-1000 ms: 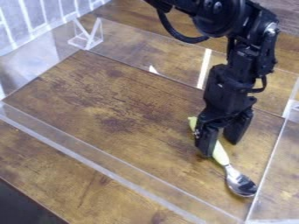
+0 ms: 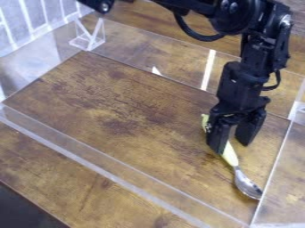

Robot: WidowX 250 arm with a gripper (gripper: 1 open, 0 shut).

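A spoon with a pale yellow-green handle [image 2: 226,155] and a silver bowl [image 2: 247,187] lies on the wooden surface at the right, pointing toward the front. My black gripper [image 2: 231,135] hangs low over the top of the handle, its fingers apart on either side of it and hiding part of it. Whether the fingertips touch the spoon cannot be told.
A clear-walled enclosure surrounds the wooden floor [image 2: 107,107], with a small clear bracket [image 2: 87,37] at the back left. The middle and left of the floor are free.
My gripper has shifted slightly to the right. The spoon has moved a little, its handle now slightly further right.
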